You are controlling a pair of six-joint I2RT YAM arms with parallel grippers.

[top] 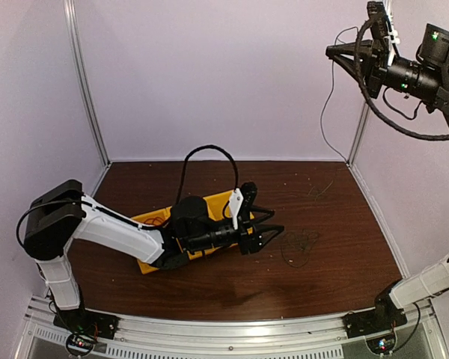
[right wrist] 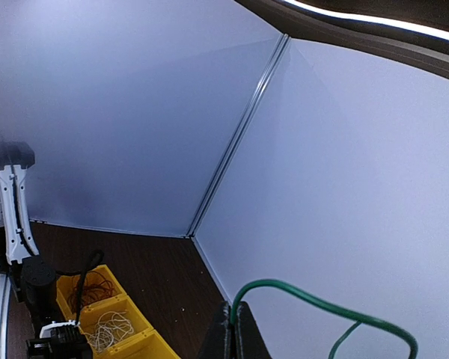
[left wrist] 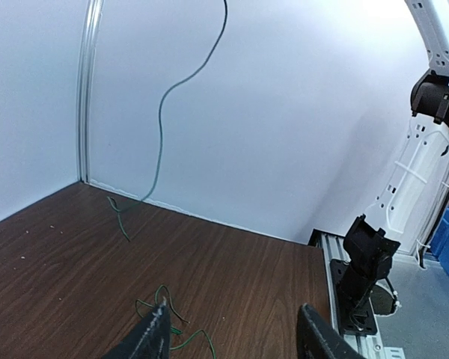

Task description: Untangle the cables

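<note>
My right gripper (top: 331, 52) is raised high at the back right, shut on a thin green cable (right wrist: 329, 305). A loop of that cable stands out beside the fingertips in the right wrist view, and its long end (left wrist: 162, 127) hangs down toward the table in the left wrist view. On the table's right half lies a loose tangle of green cable (top: 301, 243). Left of that tangle, over the yellow bin, my left gripper (top: 278, 220) stands open with nothing between its fingers. In the left wrist view the tangle (left wrist: 172, 321) shows beyond and between the fingers.
The yellow bin (right wrist: 159, 345) has compartments, with reddish cable (right wrist: 93, 290) in one and white cable (right wrist: 111, 329) in another. My left arm covers much of it from above. The dark table (top: 344, 277) is bare at the front and back; walls enclose it.
</note>
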